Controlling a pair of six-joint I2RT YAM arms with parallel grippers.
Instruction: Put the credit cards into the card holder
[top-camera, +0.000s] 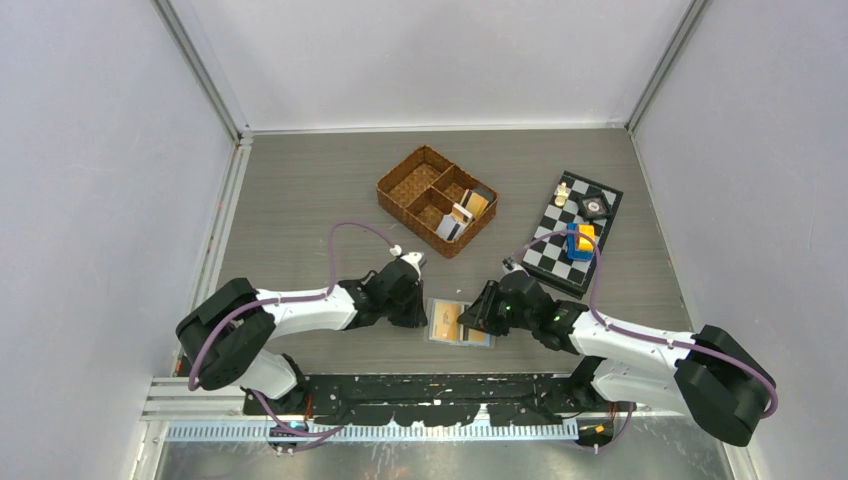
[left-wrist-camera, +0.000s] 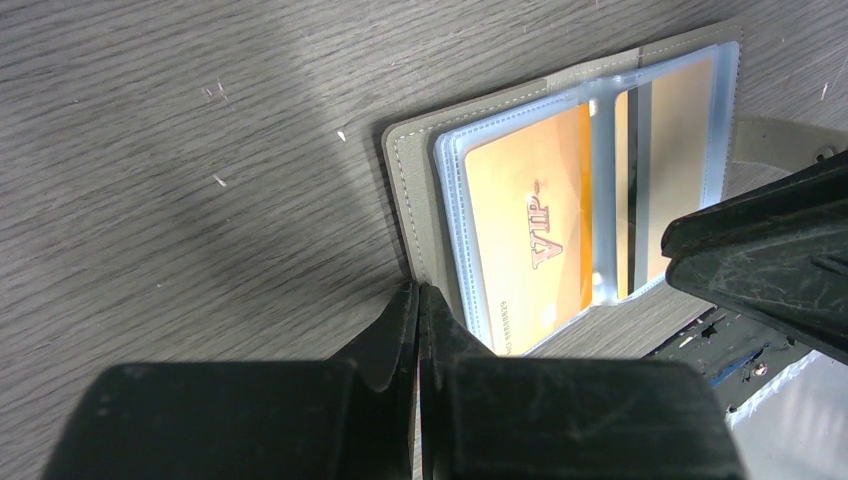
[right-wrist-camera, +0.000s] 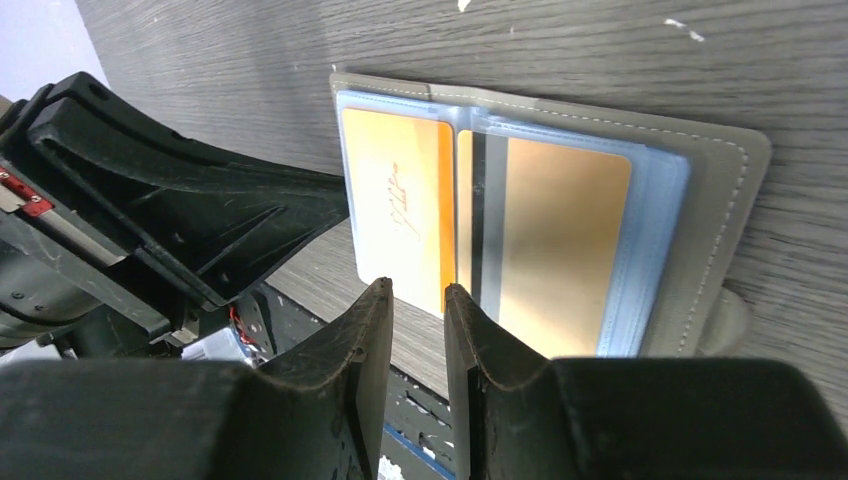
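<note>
The card holder (top-camera: 478, 339) lies spread flat on the table between my two arms, grey with clear blue sleeves. Its left sleeve has an orange VIP card (left-wrist-camera: 525, 215) in it, and a gold card with a dark stripe (right-wrist-camera: 565, 235) is in the other sleeve. My left gripper is shut at the holder's left edge; no card shows between its fingers. Over the holder's right half is my right gripper, its fingers part open with a gap and nothing seen between them. Whether its tips touch the sleeve I cannot tell.
A brown woven basket (top-camera: 402, 212) with compartments stands farther back, with several cards in its right ones. To the right is a chessboard (top-camera: 551, 252) bearing a blue and yellow block (top-camera: 582, 242) and other small items. Bare table lies left of the basket.
</note>
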